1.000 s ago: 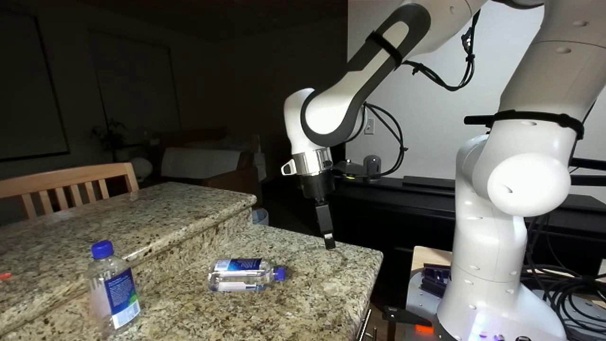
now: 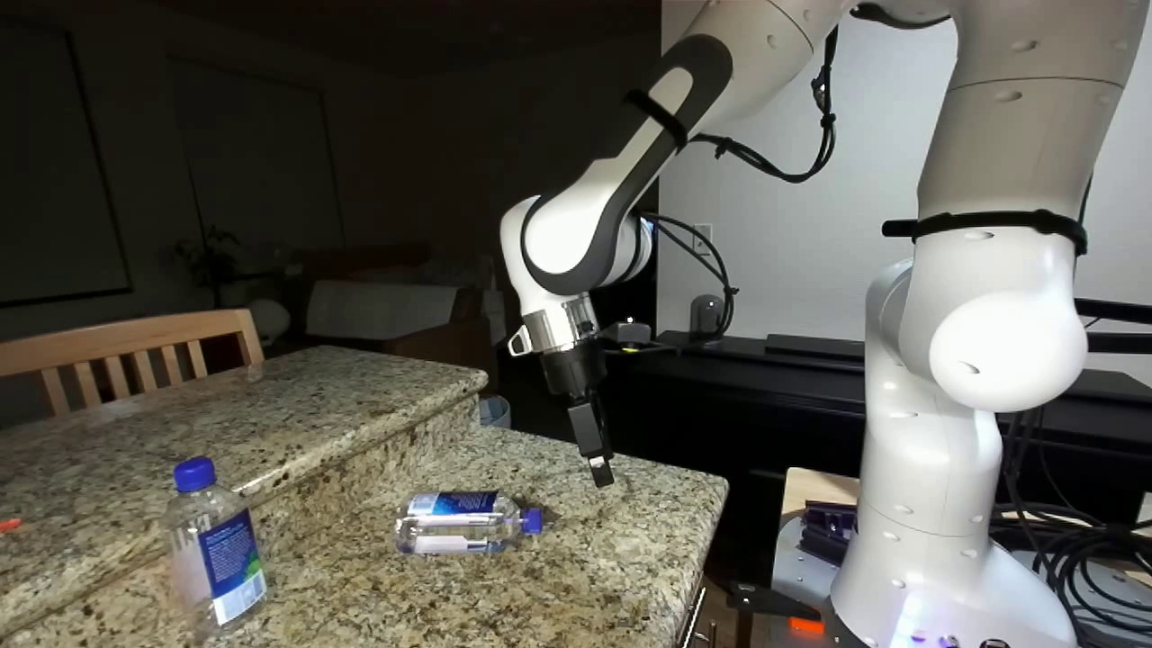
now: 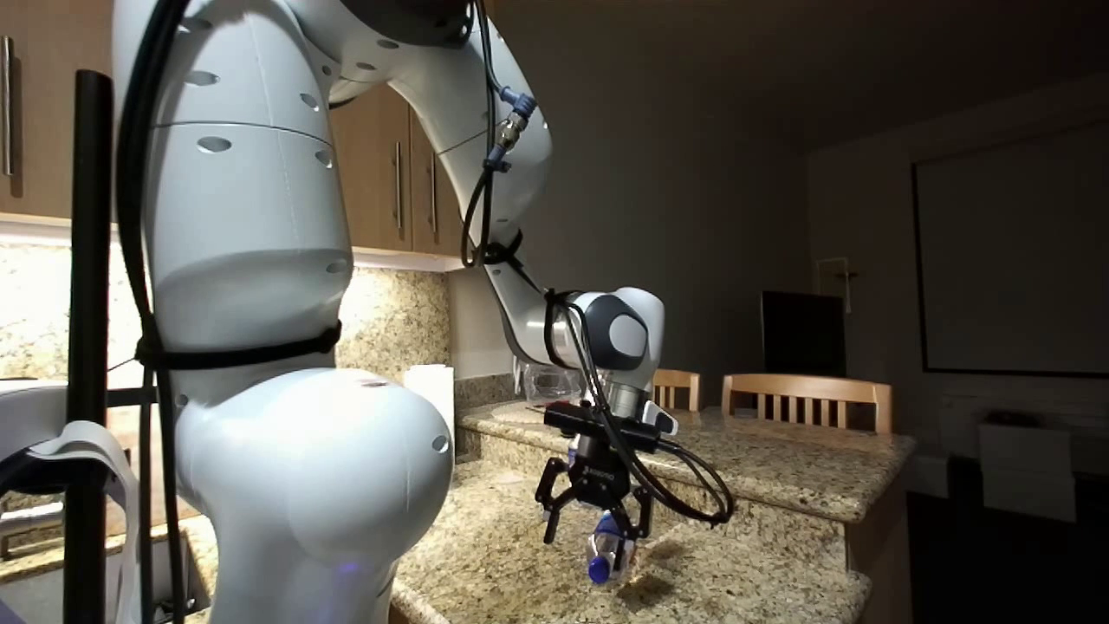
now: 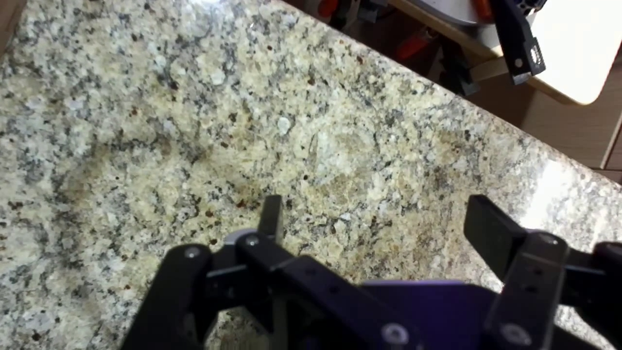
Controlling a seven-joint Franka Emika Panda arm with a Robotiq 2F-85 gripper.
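A clear water bottle with a blue label [image 2: 459,523] lies on its side on the granite counter, its blue cap toward the right in the first exterior view. My gripper [image 2: 600,475] hangs above the counter, to the right of that cap and apart from it. From the second exterior view the gripper [image 3: 593,532] appears in front of the lying bottle [image 3: 610,546], partly covering it. In the wrist view the gripper is open, with bare granite below the gap between its fingers. Another bottle [image 2: 216,556] with a blue cap stands upright at the left.
A raised granite ledge [image 2: 324,405] runs behind the lower counter [image 2: 562,589]. The counter's edge drops off on the robot's side. Wooden chairs [image 3: 806,400] stand beyond the ledge. Bare counter surrounds the lying bottle.
In the first exterior view my arm has moved left and the gripper has come slightly lower and closer to the lying bottle, tilting a little. Both bottles stay where they were.
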